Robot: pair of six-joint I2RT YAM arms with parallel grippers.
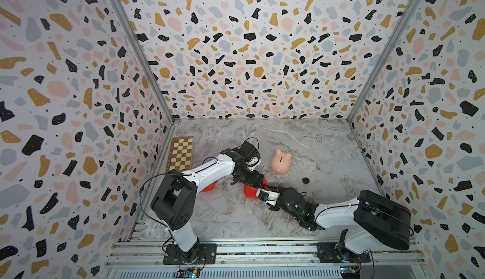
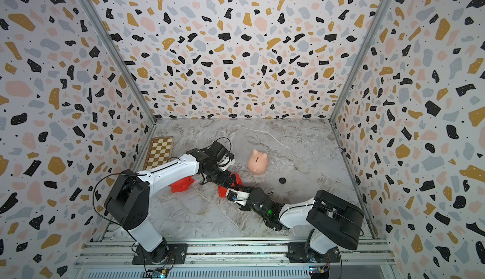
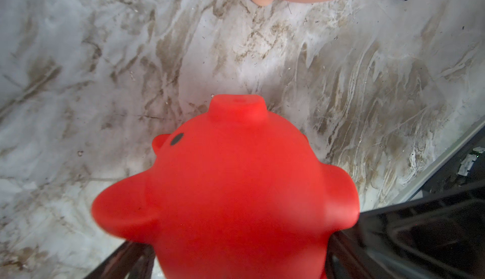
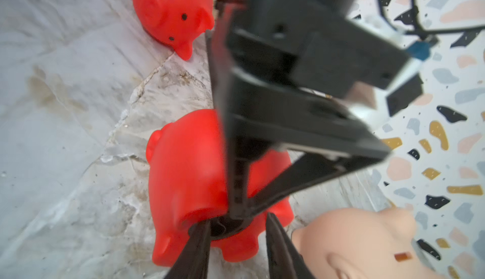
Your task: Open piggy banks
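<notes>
A red piggy bank sits mid-table between both grippers, a black round plug visible in it in the right wrist view. My left gripper straddles its body from above, fingers open on either side. My right gripper is open, its fingertips just short of the plug side in that view. A second red piggy bank lies to the left, partly behind the left arm. A pink piggy bank stands behind and right of the middle one, its coin slot up.
A small black disc lies on the table to the right of the pink bank. A checkered board is at the far left. The back and right of the table are otherwise clear.
</notes>
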